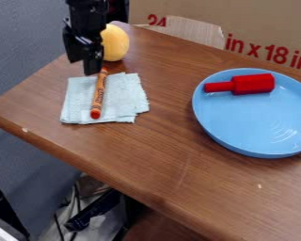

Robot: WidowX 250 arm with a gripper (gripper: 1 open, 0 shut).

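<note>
My black gripper (pixel 87 55) hangs at the upper left, over the far end of a thin orange stick (pixel 98 97) that lies on a folded pale blue cloth (pixel 124 100). A yellow oval object (pixel 113 42) is right behind the gripper, partly hidden by it. I cannot tell whether the fingers are open or shut. A light blue plate (pixel 251 127) on the right holds a red rolling pin (pixel 251 84).
The wooden table (pixel 153 160) is clear in its middle and front. A cardboard box (pixel 241 24) stands at the back. The table's left edge runs beside the cloth, with cables below.
</note>
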